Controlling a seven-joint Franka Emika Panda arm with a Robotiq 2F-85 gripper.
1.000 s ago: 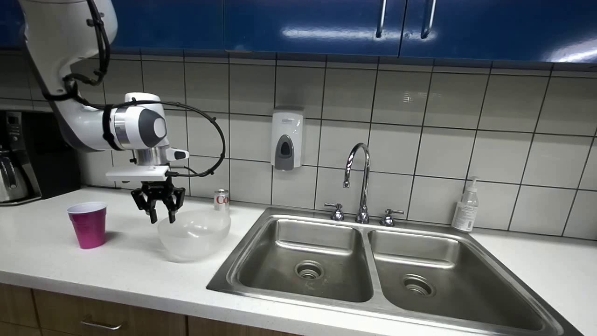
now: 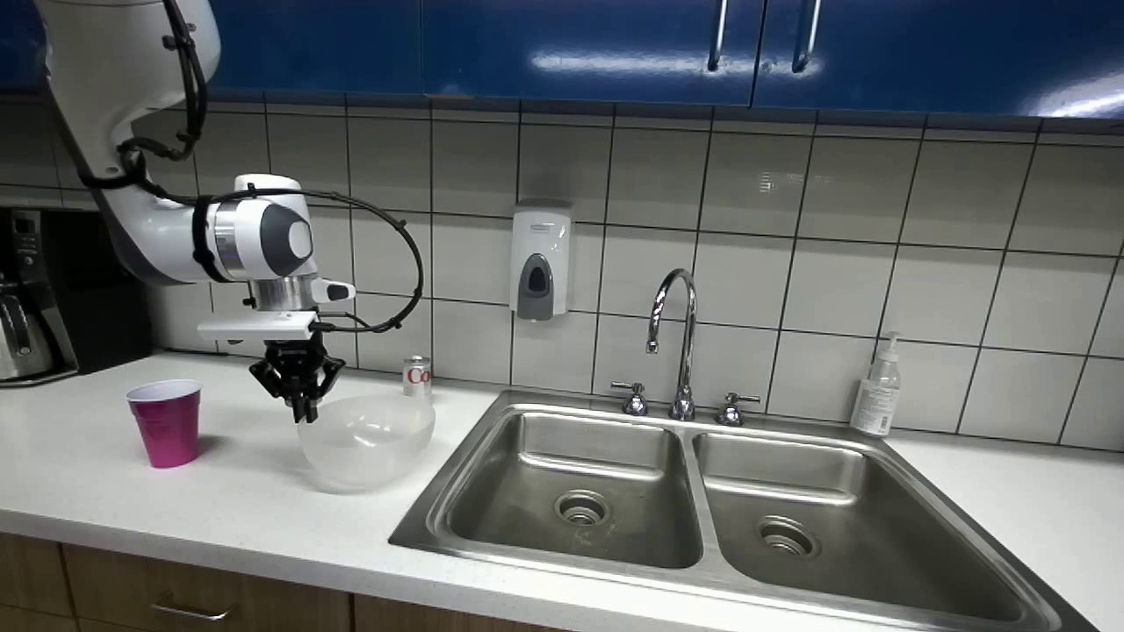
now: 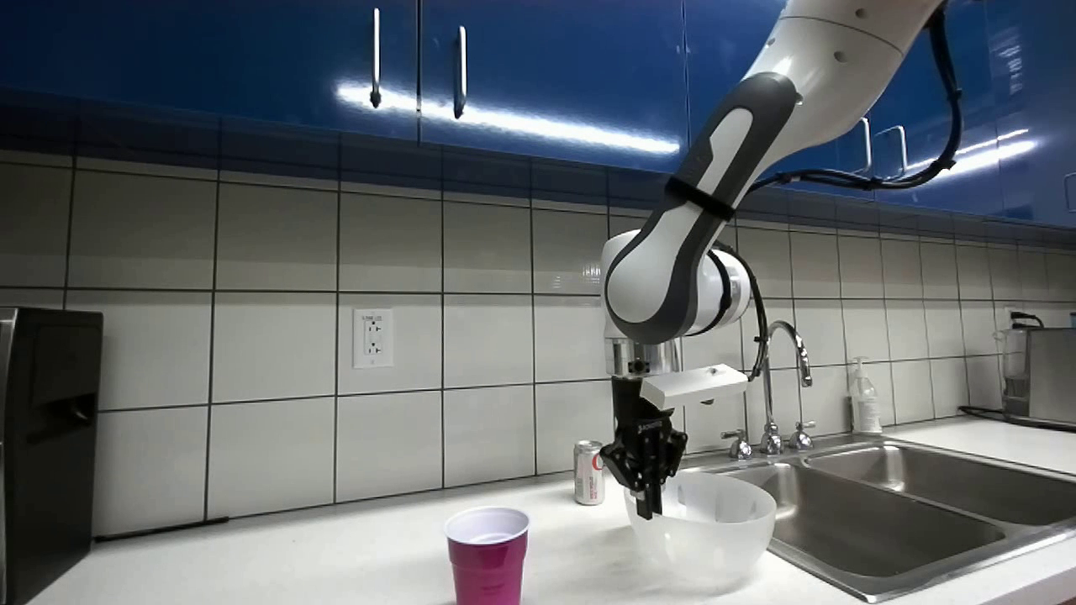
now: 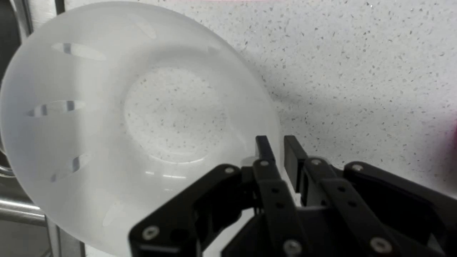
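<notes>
A translucent white bowl [image 2: 369,451] stands upright on the counter, left of the sink. My gripper [image 2: 305,414] points straight down at the bowl's left edge. In the wrist view the bowl's wall [image 4: 98,141] fills the left side, and its rim passes between the two fingertips of the gripper. One finger [image 4: 264,147] is on the bowl's inner side, the other outside. A narrow gap still shows between them, so the fingers are part open around the rim. Whether either pad touches the bowl cannot be told.
A magenta cup [image 2: 169,427] stands left of the bowl, and a soda can [image 3: 589,472] is behind it near the tiled wall. The double sink [image 2: 695,495] lies to the right. Bare counter [image 2: 253,506] shows in front of the cup and bowl.
The gripper's fingers have come much closer together at the bowl's rim. The arm and the other objects look unmoved; the bowl has barely shifted, if at all.
</notes>
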